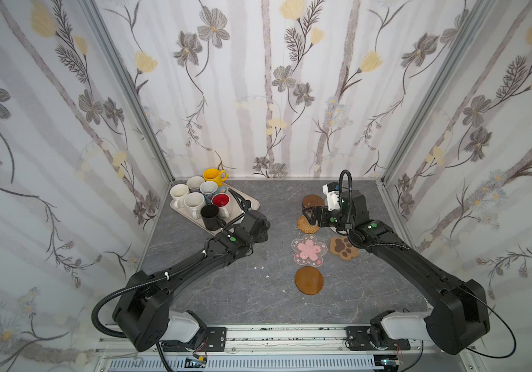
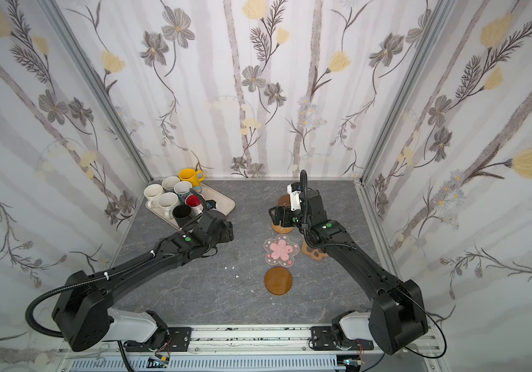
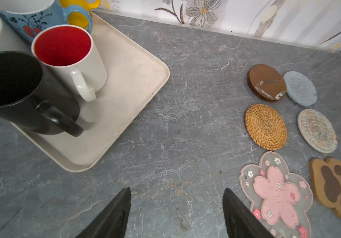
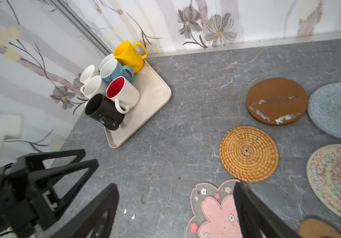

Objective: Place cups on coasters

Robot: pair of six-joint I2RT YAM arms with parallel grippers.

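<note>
Several mugs stand on a beige tray (image 3: 122, 103) at the left, among them a black mug (image 3: 11, 87), a red-lined white mug (image 3: 87, 67) and a yellow mug (image 4: 132, 57). Coasters lie on the right: brown round (image 4: 275, 101), blue (image 4: 333, 111), woven (image 4: 248, 152), patterned (image 3: 316, 130), pink flower (image 3: 275, 190), paw (image 3: 333, 186) and a front brown one (image 1: 308, 280). My left gripper is open above the table, right of the black mug. My right gripper is open over the coasters, nothing between its fingers.
The grey table (image 1: 266, 297) is clear in the middle and at the front left, apart from small white specks. Patterned walls bound the back and sides.
</note>
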